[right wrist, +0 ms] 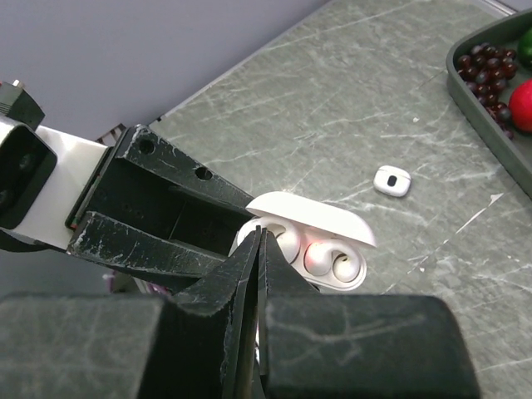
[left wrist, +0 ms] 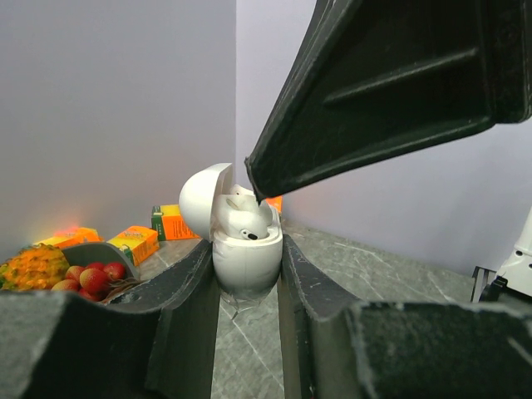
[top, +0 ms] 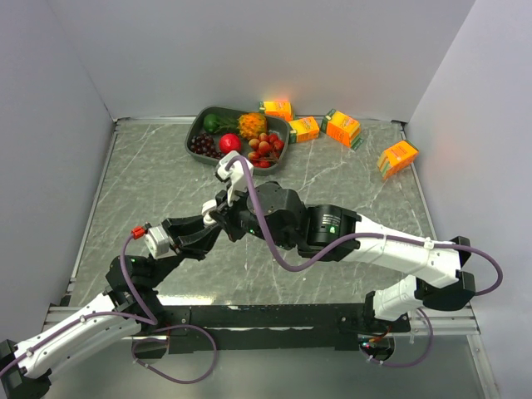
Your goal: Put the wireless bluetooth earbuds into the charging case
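Note:
The white charging case (left wrist: 246,262), lid raised, is gripped by my left gripper. In the right wrist view the case (right wrist: 337,283) shows rounded white shapes in its wells, pinkish in places. My right gripper is shut, its tips over the case at its left well; whether they touch cannot be told. In the left wrist view its dark tip (left wrist: 259,193) reaches just above the open case. A small white object with a dark oval (right wrist: 391,180), apparently another case, lies on the marble table.
A grey tray (top: 190,144) of fruit and several orange boxes (top: 341,128) stand at the back. Walls enclose the table (top: 141,183) on the back and sides. Table space is clear left and right of the grippers.

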